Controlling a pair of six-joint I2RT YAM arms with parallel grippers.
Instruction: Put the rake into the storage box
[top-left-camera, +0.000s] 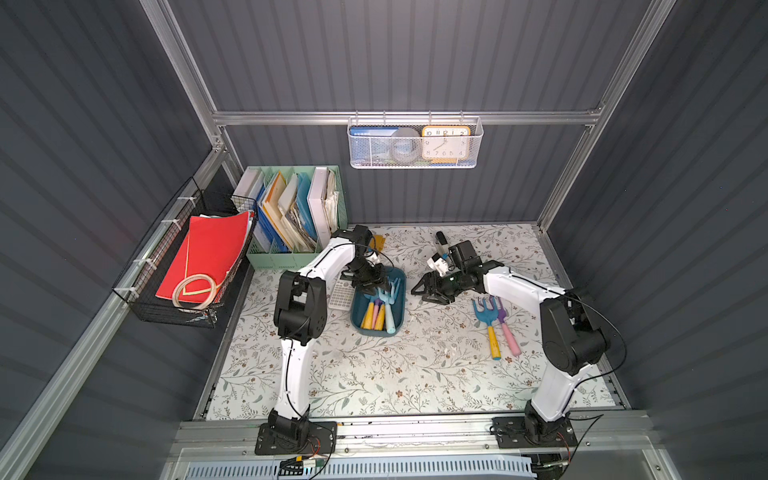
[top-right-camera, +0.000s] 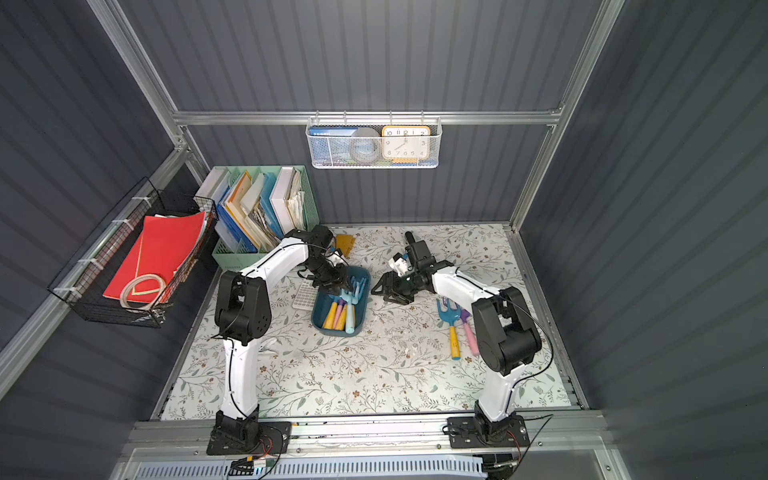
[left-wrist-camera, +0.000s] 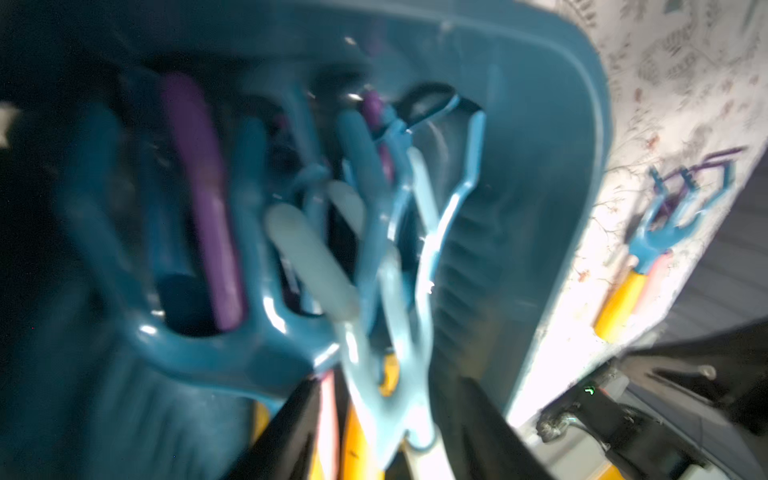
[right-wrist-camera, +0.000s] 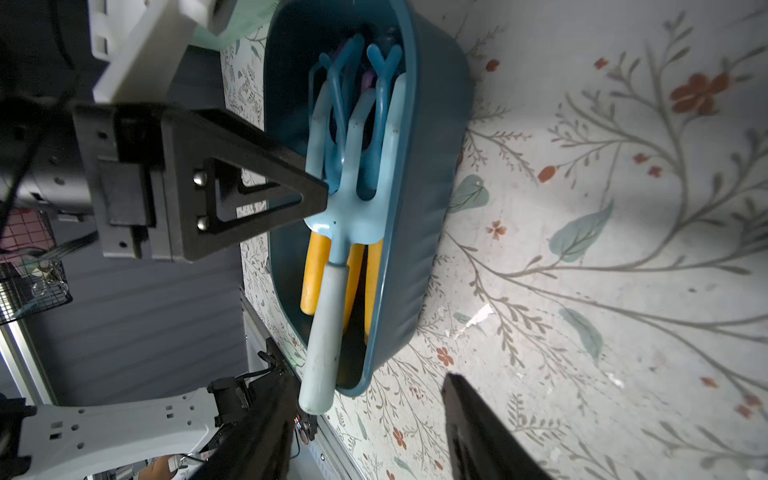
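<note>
A pale blue rake lies on top of the other tools in the blue storage box. In the right wrist view its handle end shows near the front rim. My left gripper is over the box; its fingers stand apart on both sides of the rake's neck, with gaps to it. Right of the box, my right gripper is open and empty above the table. On the right of the table lie a blue rake with a yellow handle and a purple rake with a pink handle.
A white keyboard-like item is left of the box. Behind it stand a green file holder and a small yellow item. A black-handled tool lies behind my right arm. The front middle of the table is clear.
</note>
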